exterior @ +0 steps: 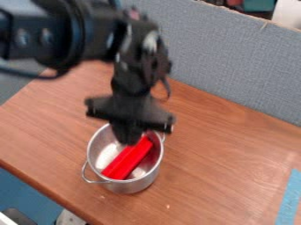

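Note:
The black gripper (127, 112) hangs over the back of a silver pot (147, 176), blurred, its fingertips hard to make out. A red elongated object (127, 160) lies inside the pot, with a white item (108, 153) beside it on the left. The gripper and arm hide part of the pot's back rim. Nothing is seen held, though the space between the fingers is unclear.
The wooden table (223, 158) is clear to the right and left of the pot. A grey padded wall (235, 61) runs along the back. A blue strip (288, 195) lies at the right edge.

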